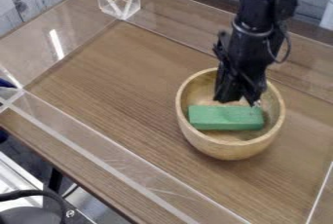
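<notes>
A round wooden bowl (pixel 229 148) stands on the table's right half, holding a green rectangular block (pixel 225 118) that lies across its front interior. The black gripper (pixel 240 92) hangs over the back part of the bowl, behind and above the block, apart from it. Its fingers look small and dark here; nothing shows held between them, and it appears shut.
The wooden tabletop (pixel 104 121) is mostly clear to the left of the bowl. A small clear plastic item (pixel 119 4) sits at the back left. A black cable lies at the bottom left corner.
</notes>
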